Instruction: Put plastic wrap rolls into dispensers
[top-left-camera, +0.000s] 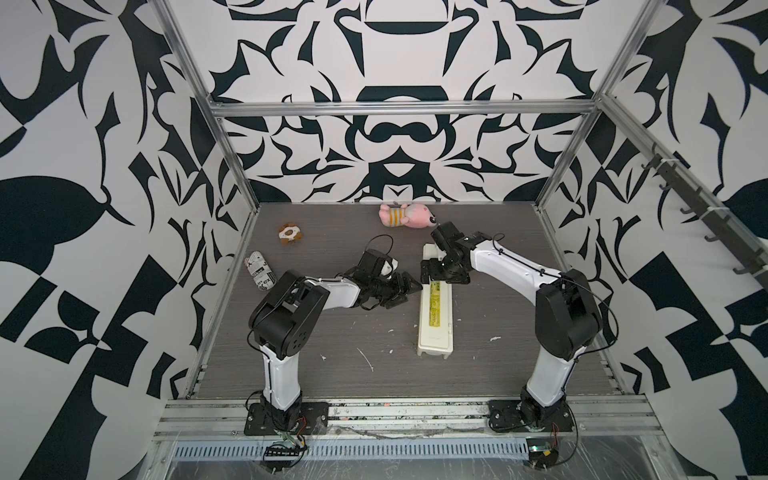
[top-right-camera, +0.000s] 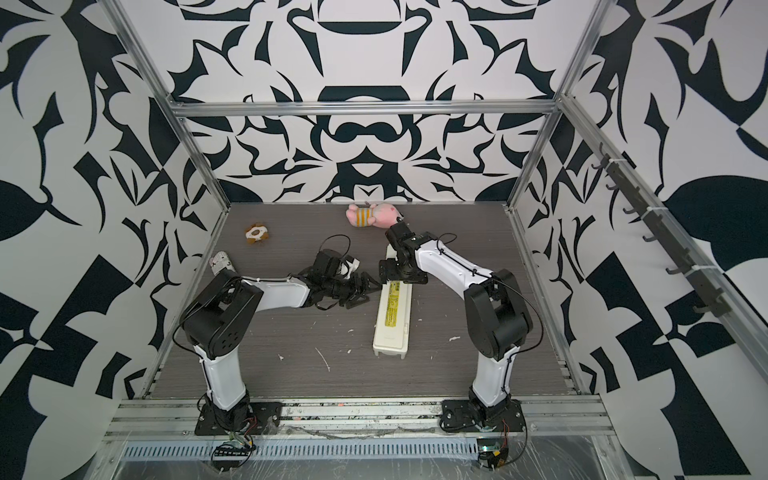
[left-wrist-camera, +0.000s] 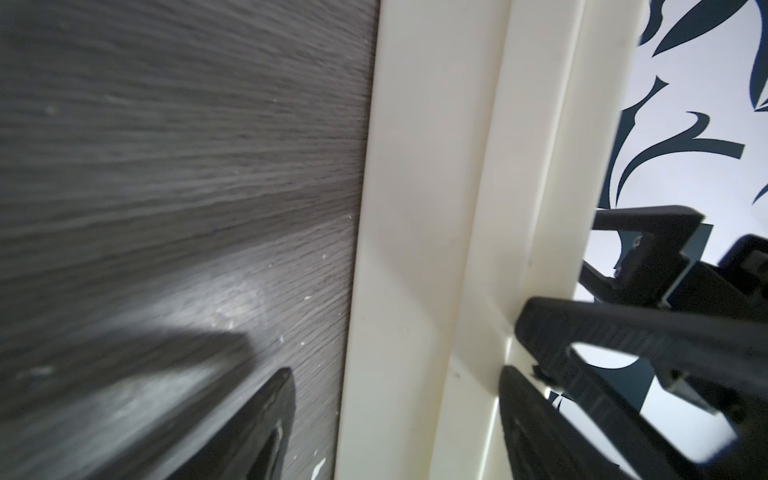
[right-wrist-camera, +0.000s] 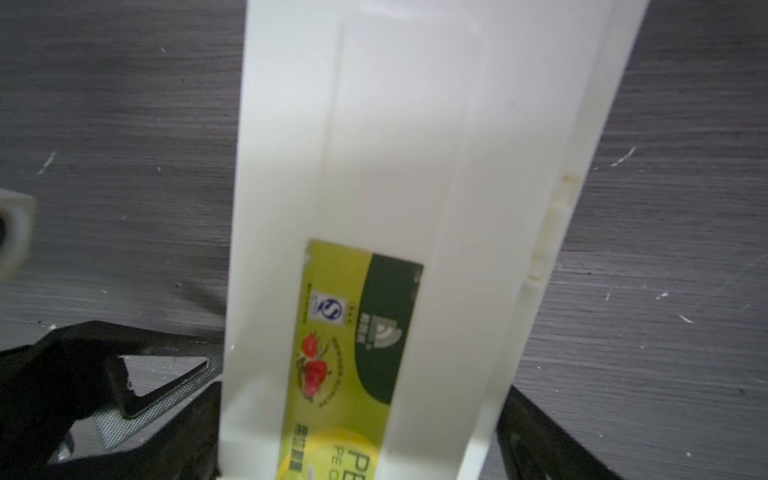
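Observation:
A long cream plastic-wrap dispenser (top-left-camera: 435, 336) with a yellow label lies front to back at table centre; the right wrist view shows its label (right-wrist-camera: 344, 320) on the top. My left gripper (top-left-camera: 400, 289) sits low at its left side, fingers apart; in the left wrist view the dispenser's cream side (left-wrist-camera: 416, 240) is very close, beside the fingers. My right gripper (top-left-camera: 440, 272) is over the back half of the dispenser, open, its fingers on either side of the body in the right wrist view. No loose roll is visible.
A pink striped plush toy (top-left-camera: 406, 214) lies at the back, behind the dispenser. A brown-and-white item (top-left-camera: 289, 233) and a pale speckled object (top-left-camera: 261, 270) lie at the left. The front and right of the table are mostly clear.

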